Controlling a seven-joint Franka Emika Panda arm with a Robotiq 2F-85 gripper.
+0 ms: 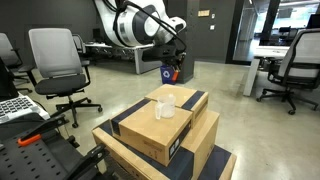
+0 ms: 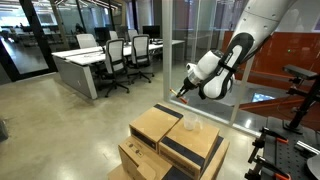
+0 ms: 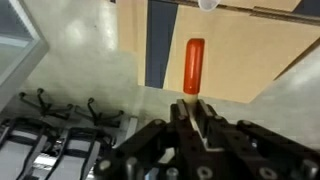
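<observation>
In the wrist view my gripper is shut on a slim orange-red object [image 3: 193, 65], which sticks out beyond the fingertips. The same red object [image 1: 175, 75] hangs below the gripper [image 1: 178, 66] in exterior view 1, in the air above the far side of the boxes. On the cardboard box [image 1: 152, 133] stands a clear cup [image 1: 165, 105], nearer that camera and apart from the red object. Only the cup's edge [image 3: 208, 4] enters the wrist view, at the top. Exterior view 2 shows the red object [image 2: 181, 98] small, over the boxes' edge.
Several cardboard boxes with dark tape form a stepped platform; the higher box [image 2: 158, 124] lies beside another box [image 2: 190, 146]. Office chairs [image 1: 59, 67] and a right-hand chair [image 1: 297, 65] stand beyond. Open floor [image 2: 70, 140] surrounds the boxes.
</observation>
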